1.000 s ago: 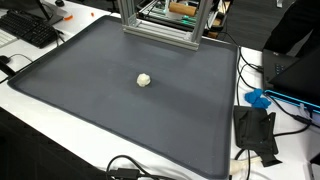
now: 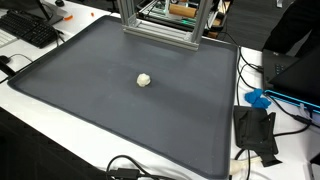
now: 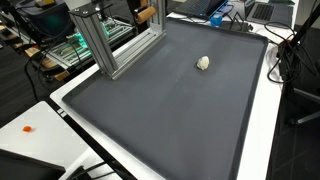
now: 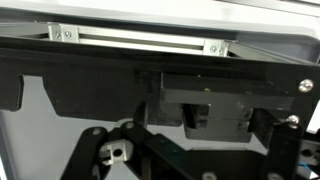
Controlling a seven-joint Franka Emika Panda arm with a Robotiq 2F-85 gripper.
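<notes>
A small cream-white lump [image 2: 143, 80] lies alone on the dark grey mat [image 2: 90, 100]; it also shows in exterior view 2 [image 3: 203, 62], toward the mat's far side. What it is cannot be told at this size. My black gripper fills the lower part of the wrist view, dark and partly in shadow. Its fingers stand open, and nothing held is visible between them. The lump is not in the wrist view. Neither exterior view shows the gripper clearly.
A silver metal frame [image 2: 165, 32] stands at the mat's edge. A keyboard [image 2: 28, 28], a blue item [image 2: 257, 99] and a black item [image 2: 255, 132] lie outside the mat. Cables run along the white table's edges. Most of the mat is bare.
</notes>
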